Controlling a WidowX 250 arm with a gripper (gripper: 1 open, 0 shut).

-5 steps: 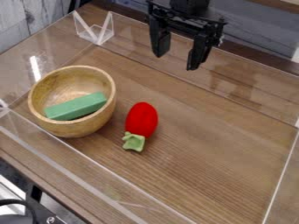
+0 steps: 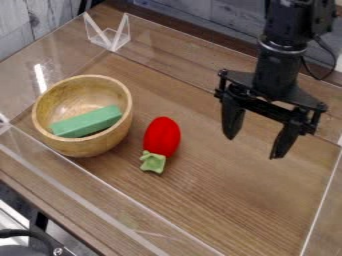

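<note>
My black gripper (image 2: 255,129) hangs over the right half of the wooden table, its fingers pointing down and spread apart, nothing visible between them. To its left on the table lies a red object (image 2: 162,136) with a pale green end. Further left, a round beige bowl (image 2: 83,85) holds a green block (image 2: 86,123) in its lower part.
A clear plastic item (image 2: 110,30) stands at the back left. The wooden table (image 2: 201,200) is bare at the front, centre back and below the gripper. Dark cables show at the lower left corner.
The arm has moved from the back of the table toward the front and right, and the gripper now sits lower in view. The red object and bowl have stayed in place.
</note>
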